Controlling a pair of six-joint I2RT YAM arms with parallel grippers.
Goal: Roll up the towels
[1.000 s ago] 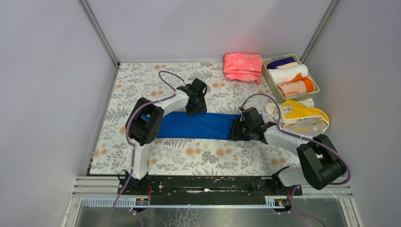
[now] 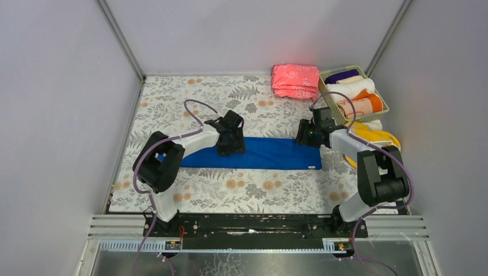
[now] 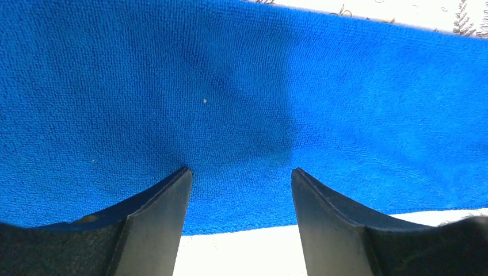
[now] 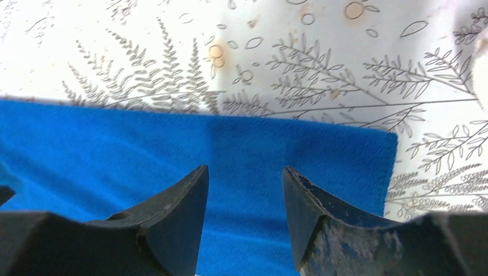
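Note:
A blue towel [image 2: 270, 154] lies flat and long across the middle of the patterned mat. My left gripper hangs over the towel's middle; in the left wrist view its fingers stand apart above the cloth, with nothing between them. My right gripper is over the far edge near the towel's right end, where the corner [image 4: 380, 144] shows. It is open, with nothing between its fingers.
A folded pink towel stack [image 2: 293, 79] lies at the back right, beside a basket [image 2: 387, 106] of rolled towels. A yellow and white cloth [image 2: 377, 135] lies right of the towel. The mat's back left is clear.
My left gripper has moved toward the front and slightly left over the towel. My right gripper has moved toward the back and right, to the towel's far edge.

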